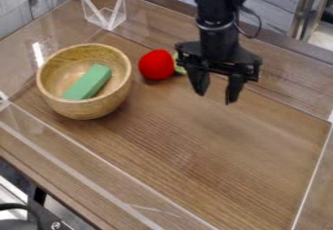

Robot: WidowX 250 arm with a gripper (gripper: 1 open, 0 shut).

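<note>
My dark gripper (213, 76) hangs over the wooden table at upper centre, its fingers pointing down; whether it is open or shut is hard to tell. Just left of it is a red round object (158, 64), with a small green item (182, 70) partly hidden beside the gripper. A wooden bowl (103, 105) at the left holds a green block (86, 84).
A white wire-like object (104, 11) stands at the back left. The centre, front and right of the table (221, 166) are bare. A dark cable lies at the bottom-left edge.
</note>
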